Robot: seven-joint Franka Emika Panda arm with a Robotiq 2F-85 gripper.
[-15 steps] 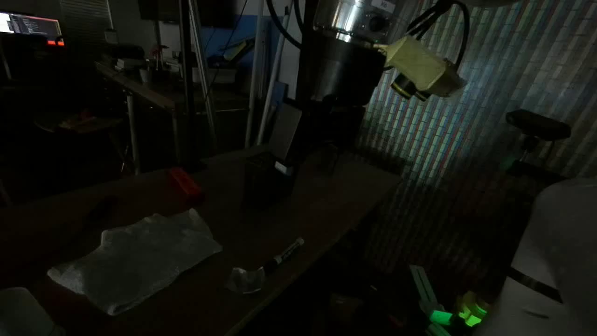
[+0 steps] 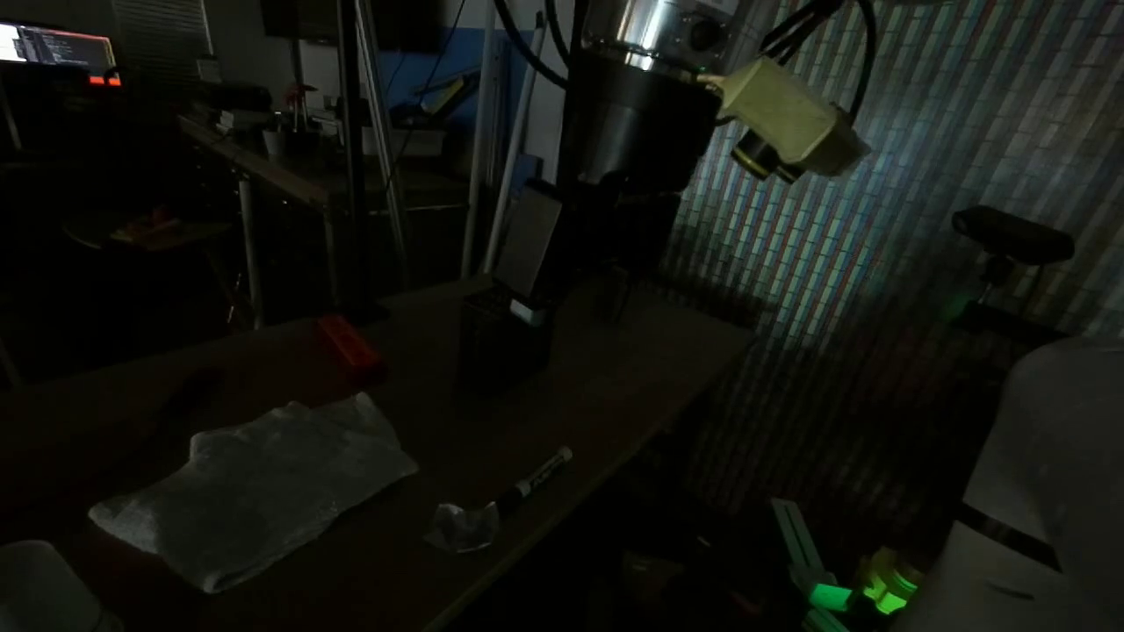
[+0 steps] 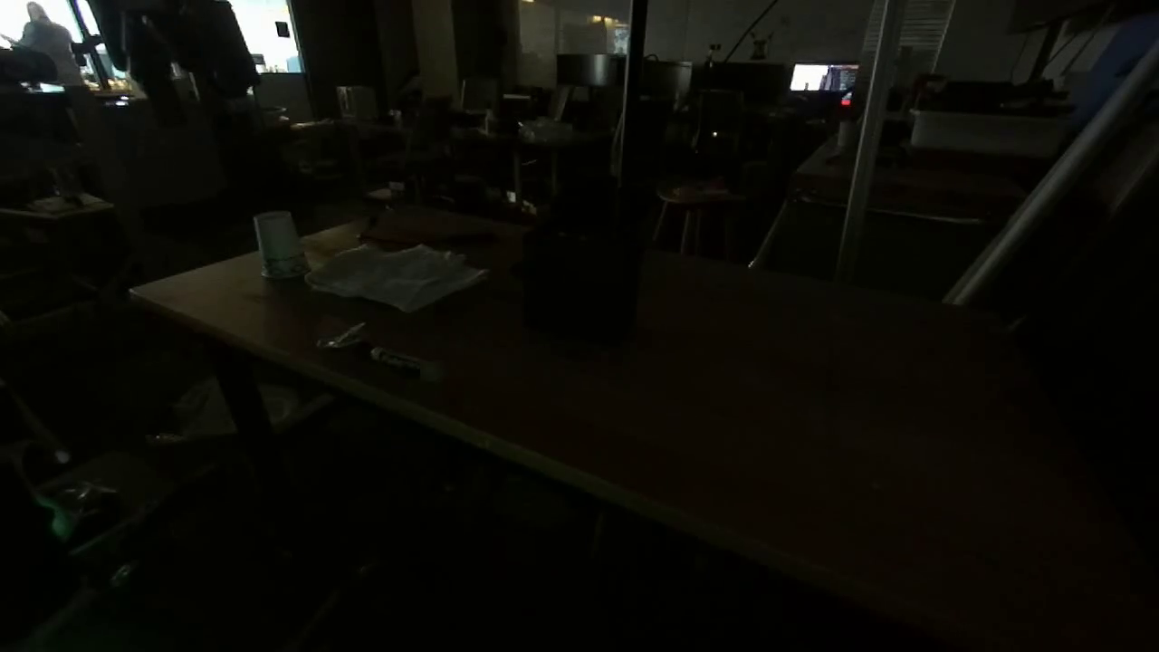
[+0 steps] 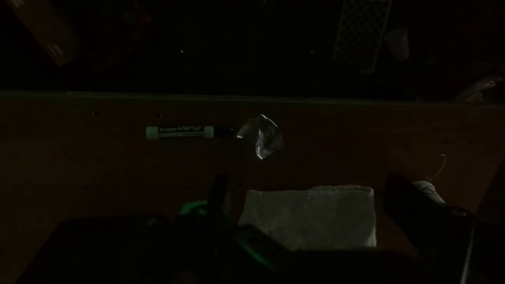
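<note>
In the dim light my gripper (image 2: 574, 305) is above the table beside a black box (image 2: 503, 342), its fingers apart. The wrist view shows the gripper open, with dark fingers at either side and no object visibly held. A marker (image 4: 182, 132) with a white barrel and dark cap lies near the table edge, and a crumpled clear wrapper (image 4: 261, 137) sits at its cap end. A pale cloth (image 2: 269, 484) is spread flat nearby. The box's inside is too dark to make out.
A red block (image 2: 349, 349) rests behind the cloth. An upside-down pale cup (image 3: 281, 245) stands at the table's far-left end. Metal poles rise behind it.
My gripper has shifted slightly up and to the left in exterior view 1. The marker, wrapper, cloth and box look unmoved.
</note>
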